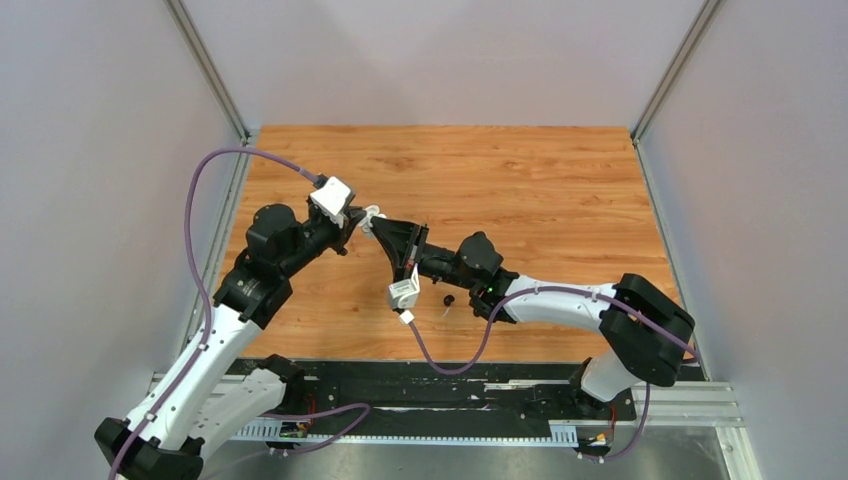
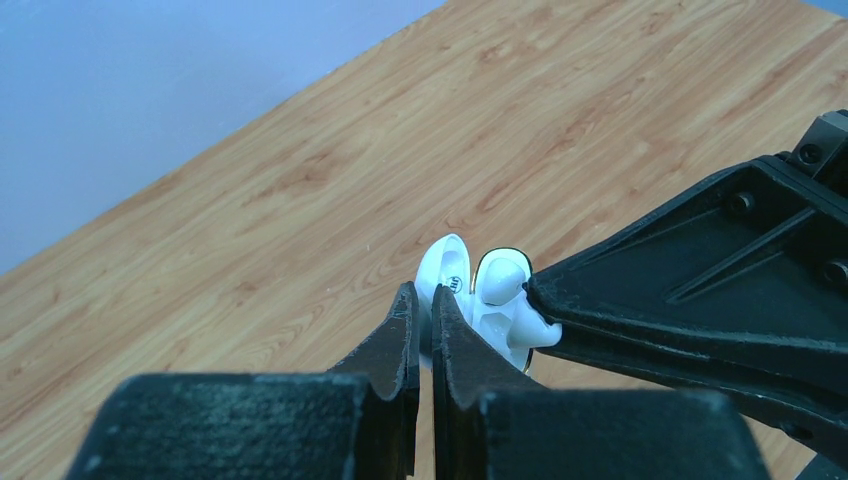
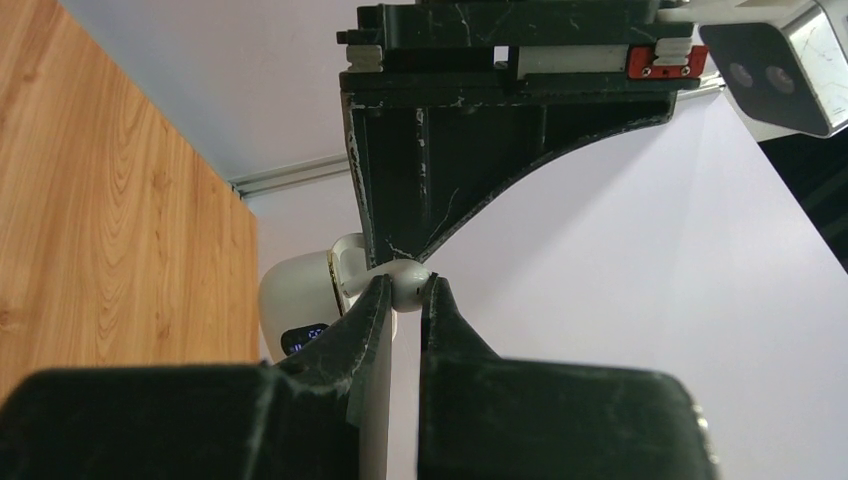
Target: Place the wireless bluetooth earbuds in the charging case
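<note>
The white charging case (image 2: 440, 262) stands open, its two hollows facing the left wrist camera. My left gripper is shut on the case. A glossy white earbud (image 3: 404, 274) sits between the fingertips of my right gripper, which is shut on it. That earbud lies against the case at the right-hand hollow; whether it is seated cannot be told. In the right wrist view the case (image 3: 293, 288) shows its small dark display, left of the fingertips. Seen from above, both grippers meet at the case (image 1: 370, 217), over the table's left part.
A small dark round piece (image 1: 448, 300) lies on the wooden table (image 1: 520, 190) below the right arm, and another is mostly hidden by that arm. Purple cables (image 1: 455, 371) loop from both arms. The table's right and back areas are clear.
</note>
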